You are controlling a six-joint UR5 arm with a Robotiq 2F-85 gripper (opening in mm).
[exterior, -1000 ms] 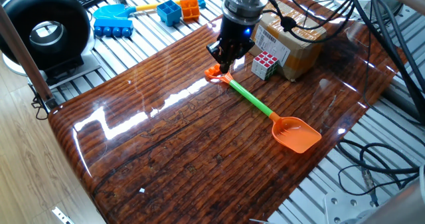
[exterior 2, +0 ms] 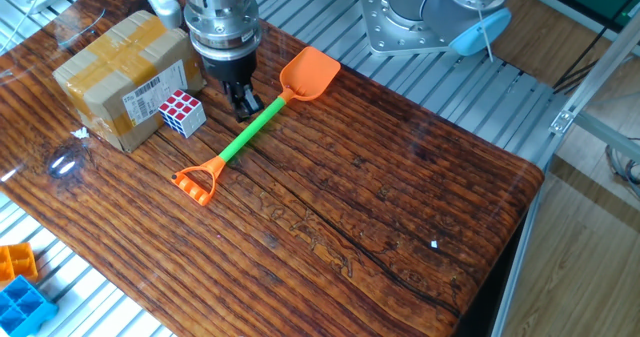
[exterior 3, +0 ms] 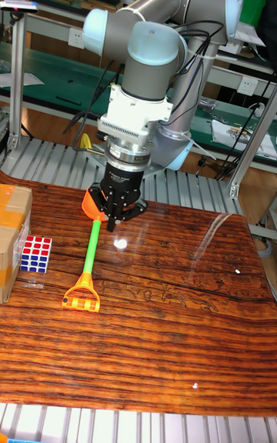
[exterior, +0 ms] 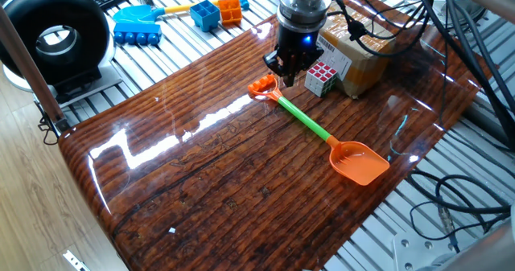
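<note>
A toy shovel with an orange scoop (exterior: 360, 162), a green shaft (exterior 2: 254, 133) and an orange D-shaped handle (exterior 3: 81, 294) lies flat on the dark wood table. Beside it stands a Rubik's cube (exterior: 321, 78), showing red, white and blue faces. My black gripper (exterior 2: 246, 107) points down in the air close to the shovel and the cube, touching neither as far as I can see. In exterior view 3 the gripper (exterior 3: 116, 214) overlaps the scoop's edge and partly hides it. No object shows in its grasp; its dark fingers blend together, so their spacing is unclear.
A taped cardboard box (exterior 2: 128, 80) stands right behind the cube. Blue blocks (exterior: 137, 33), an orange block (exterior: 230, 12) and a blue toy shovel (exterior: 138, 14) lie off the table on the slatted metal surface. Much of the wood table (exterior 2: 400, 197) is bare.
In exterior view 1 my gripper has shifted right, toward the cube. The shovel, cube and box have stayed put.
</note>
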